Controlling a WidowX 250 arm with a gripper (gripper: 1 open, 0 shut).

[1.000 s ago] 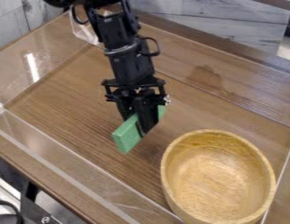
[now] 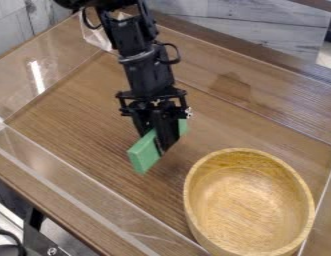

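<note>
The black robot arm reaches down from the top centre to the middle of the camera view. Its gripper [image 2: 157, 134] is shut on a green block [image 2: 146, 154], held tilted just above or on the wooden table [image 2: 74, 150]; whether it touches the surface I cannot tell. The fingertips are partly hidden in the dark shape of the gripper, and part of the green shows behind it on the right.
A large yellow oval bin [image 2: 248, 204] stands at the lower right, close to the held block. Pale marbled panels line the back. The left and upper right of the table are clear. A dark cable lies at the bottom left corner.
The arm and the green block are nearly still, with at most a very slight shift.
</note>
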